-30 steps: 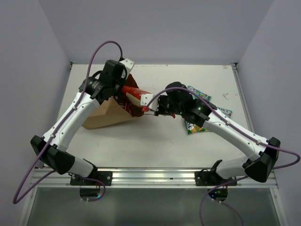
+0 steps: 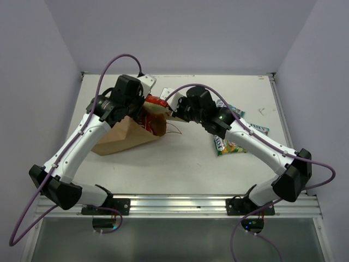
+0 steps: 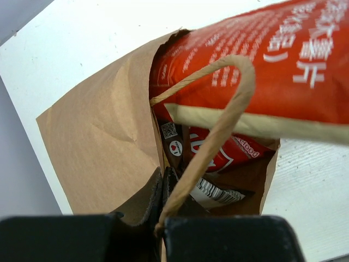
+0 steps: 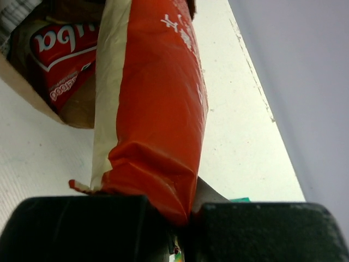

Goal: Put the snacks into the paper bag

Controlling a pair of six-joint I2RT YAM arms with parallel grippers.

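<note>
The brown paper bag point(image 2: 122, 136) lies on its side at the table's left, mouth facing right. My left gripper is shut at the bag's edge; the paper edge and twisted handle point(image 3: 218, 139) run by its fingertips. Gripped at its near end, a red and cream snack pack point(image 4: 155, 103) extends from my right gripper, which is shut on it. In the left wrist view the far end of this red pack point(image 3: 256, 65) is inside the bag mouth, the rest outside. Deeper in the bag sits another red pack point(image 3: 221, 153).
Green snack packs point(image 2: 226, 146) lie on the right of the white table, partly under the right arm. The table's front middle point(image 2: 180, 169) is clear. Walls stand close on both sides.
My right gripper has moved toward the back of the table, swinging the red pack's near end that way. The left gripper and bag have shifted slightly left.
</note>
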